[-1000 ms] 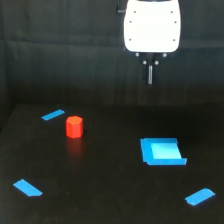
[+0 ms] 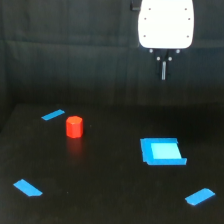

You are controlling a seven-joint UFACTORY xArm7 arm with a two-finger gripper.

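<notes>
A small red block (image 2: pixel 74 127) stands upright on the dark table, left of the middle. To the right, a light square patch (image 2: pixel 165 151) lies inside a blue tape outline (image 2: pixel 147 158). My gripper (image 2: pixel 163 72) hangs high at the top right, under a white arm end (image 2: pixel 165 22), well apart from the block and above the table. Its thin tip is too small to show whether the fingers are open or shut. Nothing visible hangs below it.
Blue tape strips lie flat at the back left (image 2: pixel 53 115), front left (image 2: pixel 27 188) and front right (image 2: pixel 200 197). Between the block and the outlined square the table is clear. A dark curtain (image 2: pixel 70 60) closes off the back.
The arm end and gripper have moved to the right and slightly up in the view. The red block and the tape have not moved.
</notes>
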